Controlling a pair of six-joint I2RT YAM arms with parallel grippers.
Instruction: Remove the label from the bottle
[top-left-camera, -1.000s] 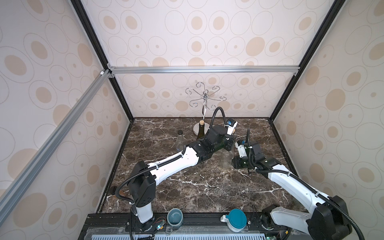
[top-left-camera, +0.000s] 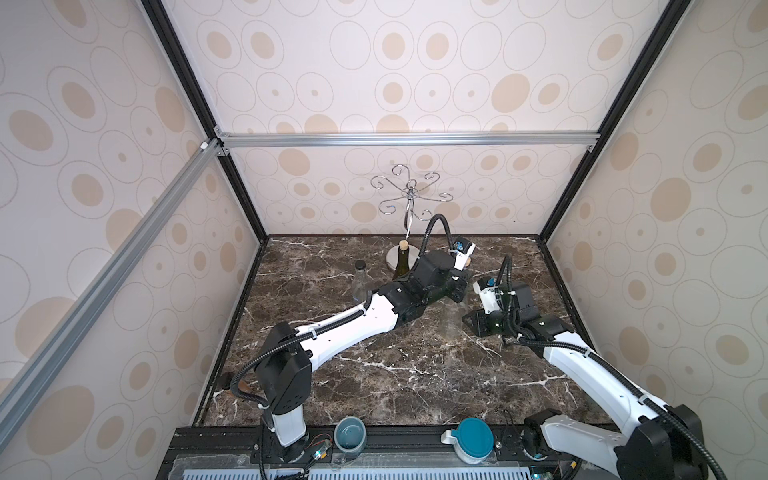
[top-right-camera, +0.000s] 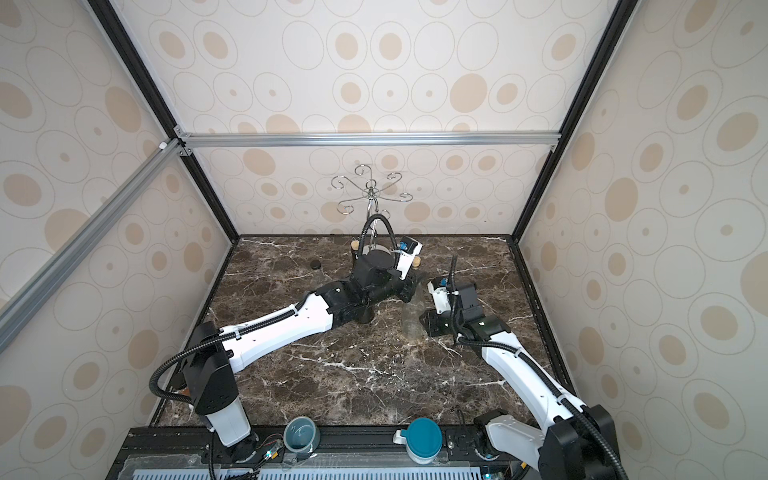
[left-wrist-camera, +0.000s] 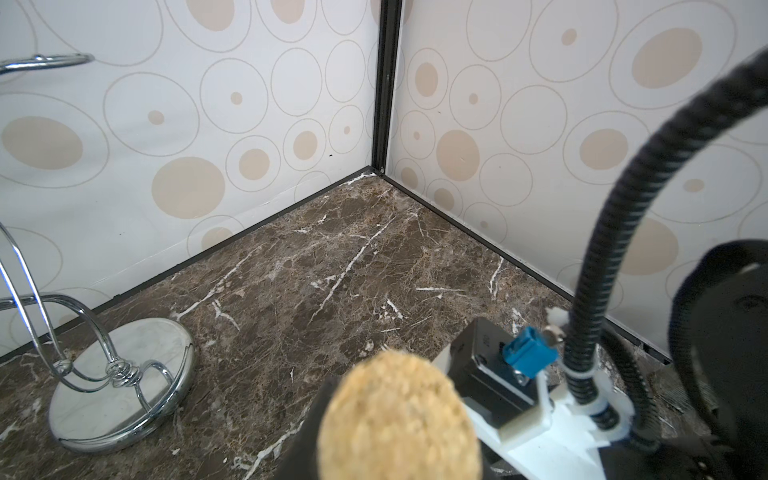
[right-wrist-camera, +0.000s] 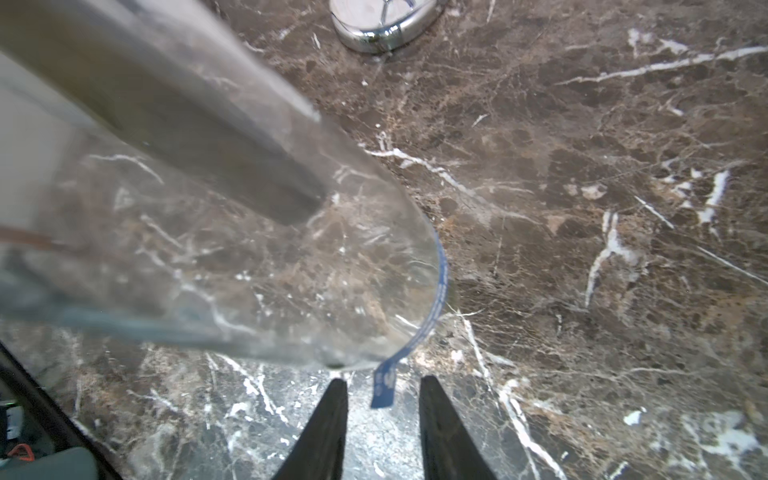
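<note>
A clear glass bottle (right-wrist-camera: 352, 264) with a cork (left-wrist-camera: 400, 420) in its top is in my left gripper (top-left-camera: 458, 293), which is shut on it; the arm covers most of that grip. In the right wrist view, a thin blue strip (right-wrist-camera: 438, 280) follows the far edge of the bottle. It ends in a short blue tab (right-wrist-camera: 383, 387) that hangs free. My right gripper is open, its two dark fingers (right-wrist-camera: 442, 428) standing on either side of the tab without visibly touching it. No printed label shows clearly.
Behind the left arm stand a dark green corked bottle (top-left-camera: 401, 261), a clear bottle with a black cap (top-left-camera: 359, 281) and a metal rack (top-left-camera: 410, 196) on a round base. A grey-blue mug (top-left-camera: 350, 436) and a teal-lidded cup (top-left-camera: 473, 438) sit at the front edge. The front tabletop is otherwise clear.
The right arm's wrist has turned slightly and shifted a little to the right, with its hose swinging over. The left arm has stayed put.
</note>
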